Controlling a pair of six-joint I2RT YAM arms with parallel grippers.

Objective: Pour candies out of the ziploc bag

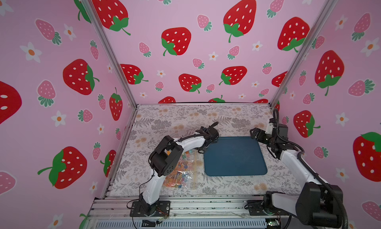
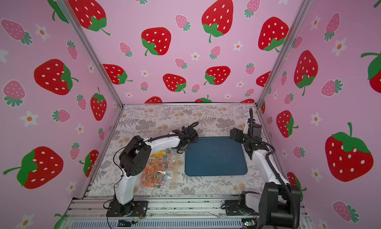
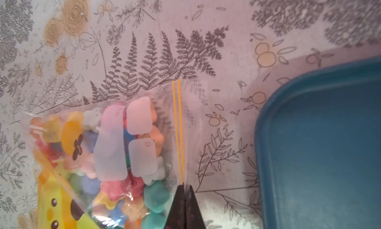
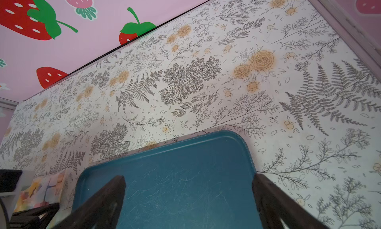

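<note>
A clear ziploc bag full of colourful candies lies flat on the left of the table. Two orange zip lines run along its mouth, on the side facing the blue tray. My left gripper is shut right at the lower visible end of these lines, its tips meeting the bag's edge strip. Whether the thin film sits between the tips is hard to make out. Above the blue tray, my right gripper stands open, its fingers wide apart with nothing between them.
The tray is empty and lies just right of the bag's mouth. Bare patterned table stretches behind the tray. Pink strawberry walls enclose the back and both sides.
</note>
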